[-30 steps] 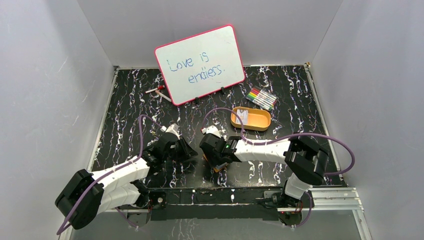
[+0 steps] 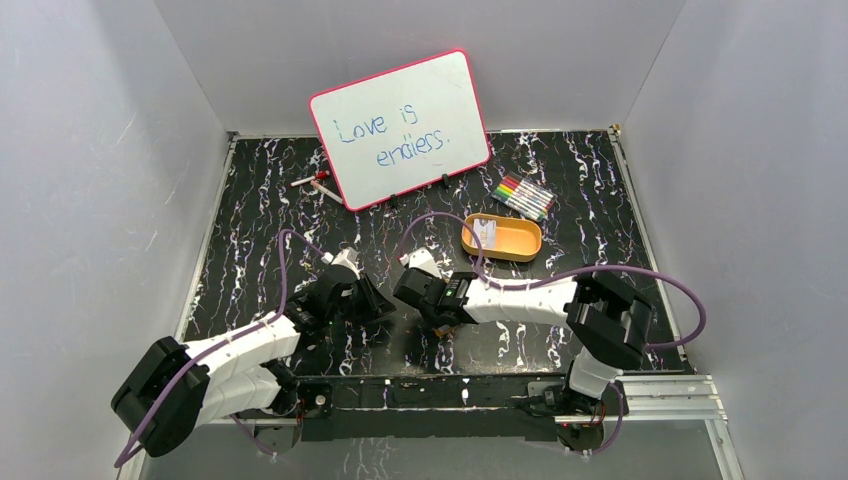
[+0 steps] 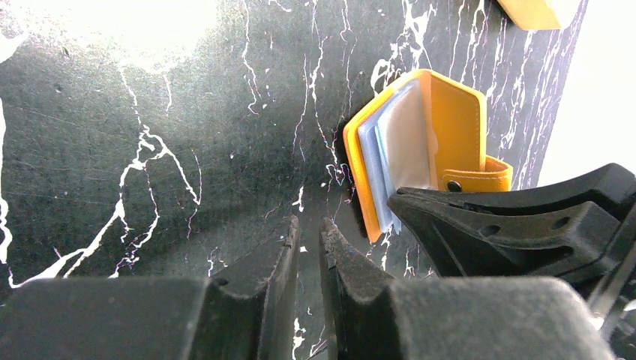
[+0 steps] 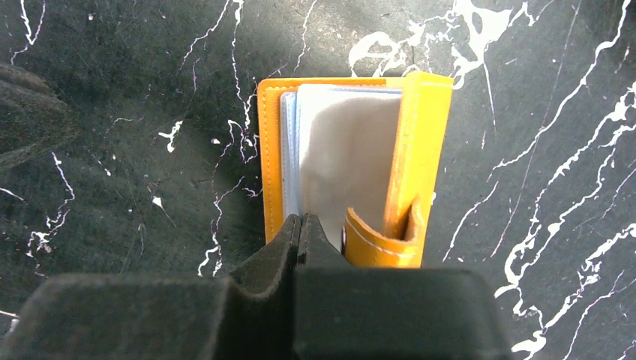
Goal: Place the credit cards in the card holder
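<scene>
The orange card holder [image 4: 273, 172] stands partly open on the black marbled table, with pale cards [image 4: 349, 150] inside it. In the top view little of the holder [image 2: 443, 331] shows beneath my right arm. My right gripper is shut, its tips over the left part of the holder by the cards' edge, nothing visible between them. From the left wrist view, the right gripper's dark fingers [image 3: 495, 225] reach over the holder [image 3: 362, 161]. My left gripper is slightly open with an empty gap, over bare table to the holder's left. Another card [image 2: 485, 234] lies in the yellow tray.
The yellow tray [image 2: 518, 240] stands behind the right arm, a pack of colored markers [image 2: 524, 197] beyond it. A whiteboard [image 2: 400, 130] occupies the back, with loose pens [image 2: 327, 191] by its left edge. Bare table lies left of the holder.
My right gripper shifted slightly left, staying over the holder. Less of the holder now shows from above. The left arm looks almost still.
</scene>
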